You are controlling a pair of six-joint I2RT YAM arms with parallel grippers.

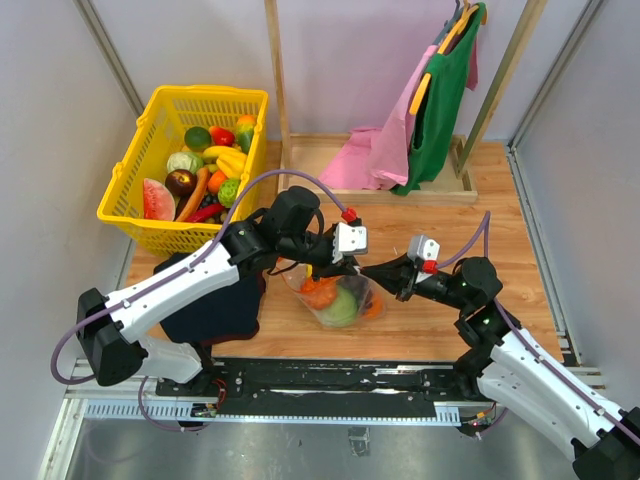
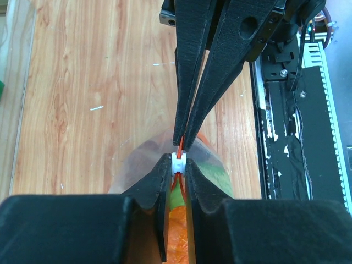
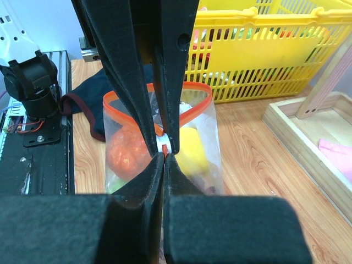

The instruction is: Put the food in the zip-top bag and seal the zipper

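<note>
A clear zip bag (image 3: 204, 124) with an orange zipper rim (image 3: 199, 114) stands upright between my arms, mouth still wide on the sides. Through its walls show an orange-red food piece (image 3: 127, 151), a yellow one (image 3: 192, 151) and a green one (image 1: 341, 308). My left gripper is shut on the small white zipper slider (image 2: 178, 163) at one end of the rim. Just beyond the slider, my right gripper is shut, with the thin orange end of the zipper strip (image 2: 180, 145) between its fingertips. The two grippers almost touch, tip to tip.
Behind at the left stands a yellow basket (image 1: 120, 200) full of produce. A dark folded cloth (image 1: 215, 310) lies left of the bag. A wooden rack (image 1: 440, 197) holds hanging pink and green garments (image 1: 435, 130) at the back. Wooden tabletop at the right is bare.
</note>
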